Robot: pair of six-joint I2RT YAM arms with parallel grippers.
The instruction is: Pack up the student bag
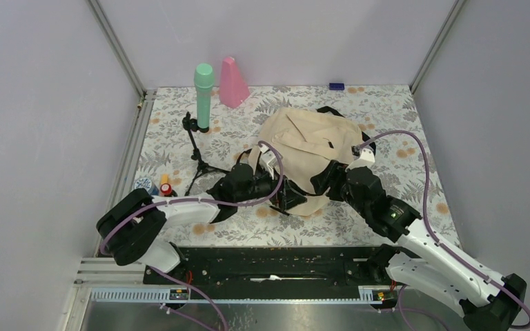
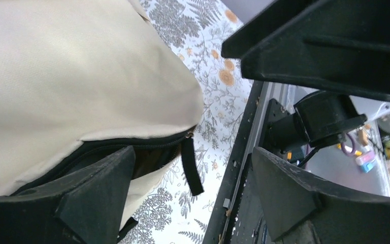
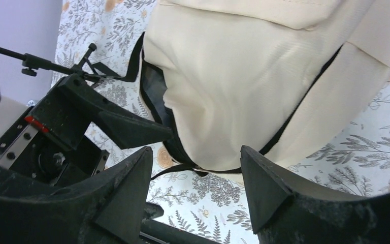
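Observation:
A cream bag (image 1: 297, 141) with black trim lies at the middle of the table. At its near end, in the left wrist view, the dark zipped mouth (image 2: 147, 158) gapes slightly, with a short black tab (image 2: 191, 168) at its corner. My left gripper stands open over that mouth, fingers spread. Close on its right, my right gripper has its fingers apart above the cream cloth. Nothing shows gripped between them. A finger of the left gripper reaches across the bag's dark edge in the right wrist view; whether it touches cannot be told.
A green microphone (image 1: 203, 96) and a pink tapered case (image 1: 232, 83) stand at the back left. A black tripod-like stand (image 1: 197, 148) lies left of the bag. Small bottles, one red-capped (image 1: 166, 189), sit behind the left arm. A blue block (image 1: 336, 86) lies at the back edge.

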